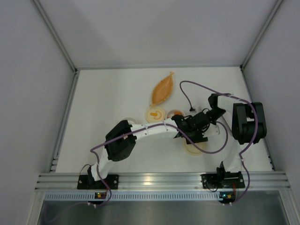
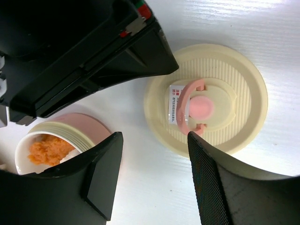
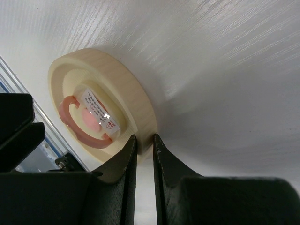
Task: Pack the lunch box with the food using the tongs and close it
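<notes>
A round cream lid (image 2: 243,112) with a pink folding handle (image 2: 183,105) and a white label lies on the table near the front edge in the left wrist view. My right gripper is shut on the rim of this lid, which fills the left of the right wrist view. Beside the lid, my left gripper stands open above the white table, nothing between its fingers. A pink container (image 2: 89,125) with orange food (image 2: 49,150) is left of the lid; from above, the left arm partly covers it.
A cream dish (image 1: 155,114) with orange pieces and an orange leaf-shaped mat (image 1: 162,91) lie farther back. The left arm hides most of another bowl (image 1: 130,120). Both grippers crowd together at the lid; the table's left side is clear.
</notes>
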